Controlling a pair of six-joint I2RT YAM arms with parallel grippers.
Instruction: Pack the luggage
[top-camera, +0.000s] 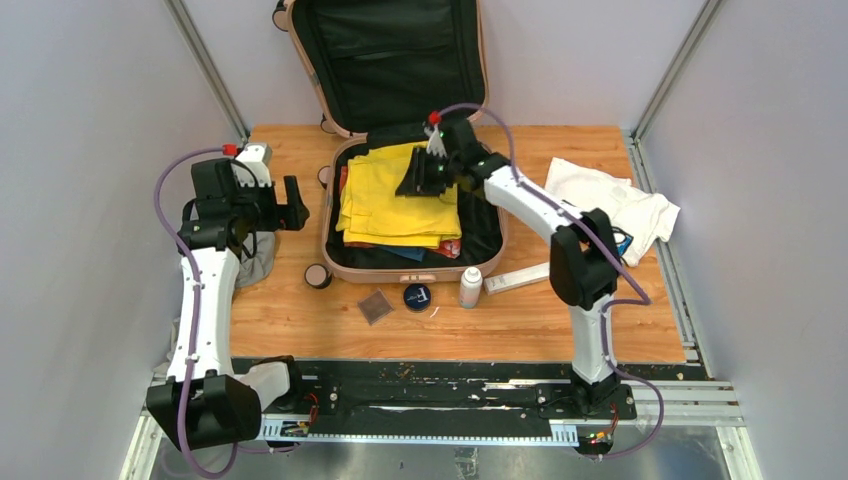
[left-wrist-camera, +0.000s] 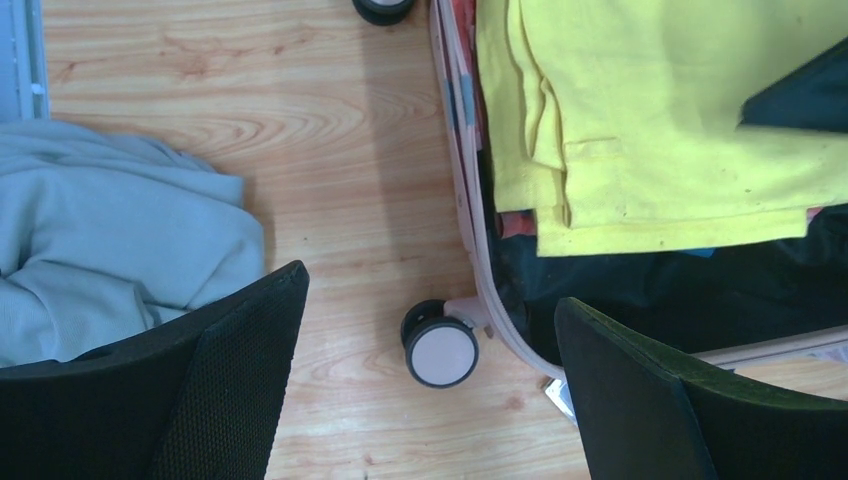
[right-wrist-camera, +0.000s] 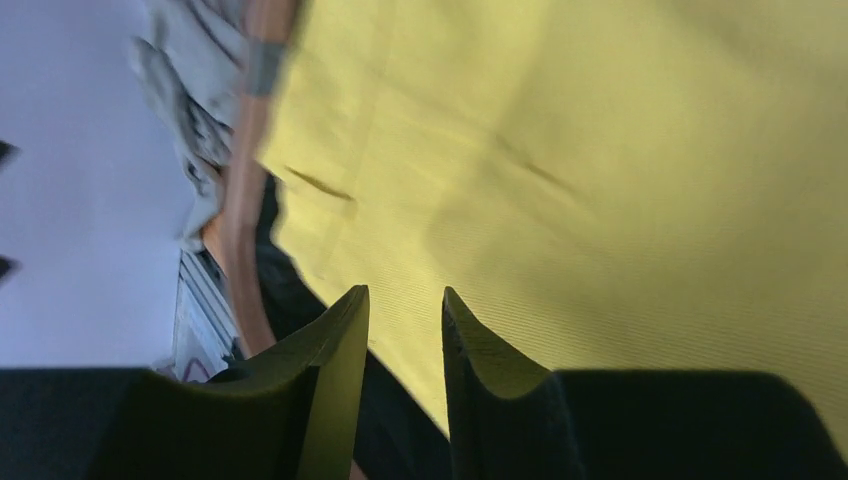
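Note:
The open pink suitcase (top-camera: 351, 268) holds folded yellow cloth (top-camera: 383, 213) over red and blue items. My right gripper (top-camera: 413, 183) is above the yellow cloth; in the right wrist view its fingertips (right-wrist-camera: 352, 312) are a small gap apart over the cloth, and I cannot tell if anything is between them. My left gripper (top-camera: 294, 205) stands open left of the suitcase, with a suitcase wheel and table between its fingers in the left wrist view.
A grey cloth (left-wrist-camera: 120, 230) lies at left, white cloths (top-camera: 610, 200) at right. A bottle (top-camera: 470, 290), long box (top-camera: 517, 277), round tins (top-camera: 417, 297) and a small square palette (top-camera: 376, 306) lie in front of the suitcase.

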